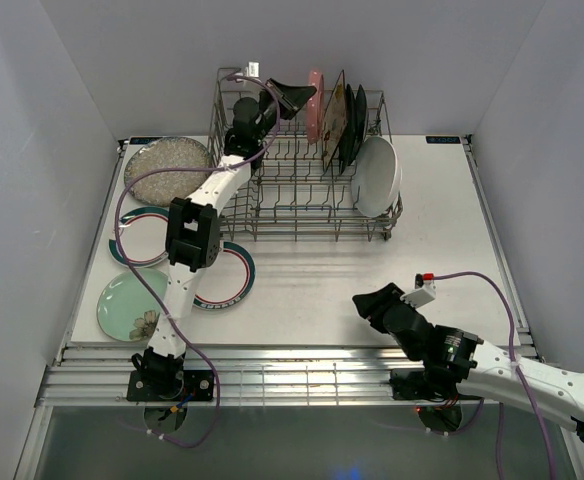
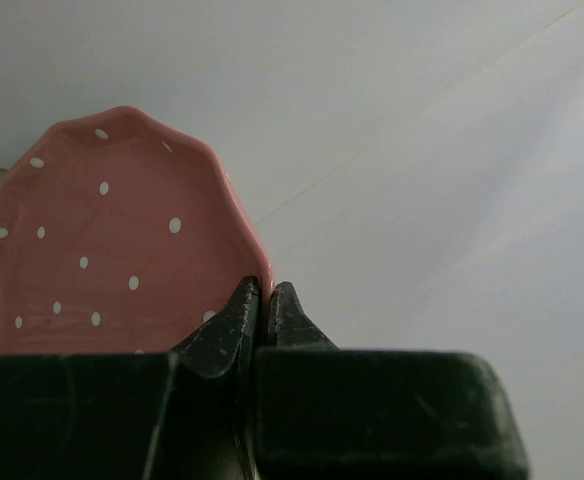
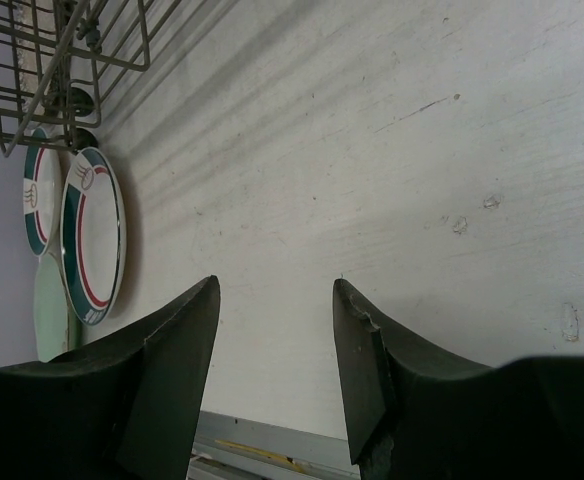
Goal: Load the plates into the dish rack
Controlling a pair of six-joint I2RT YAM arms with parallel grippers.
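My left gripper [image 1: 307, 92] is over the back of the dish rack [image 1: 292, 208], shut on the rim of a pink plate [image 1: 315, 112] with white spots, which stands upright among the rack's wires; in the left wrist view the plate [image 2: 112, 240] fills the left side. A patterned plate, dark plates [image 1: 358, 120] and a white plate [image 1: 377, 175] stand to its right. On the counter at left lie a speckled plate [image 1: 167, 160], two rimmed plates [image 1: 227, 280] and a green plate [image 1: 122, 305]. My right gripper is open and empty over the bare front right.
Grey walls enclose the counter at the back and both sides. The counter [image 1: 452, 210] is clear right of the rack and in front of it. A metal rail [image 1: 292, 360] runs along the front edge.
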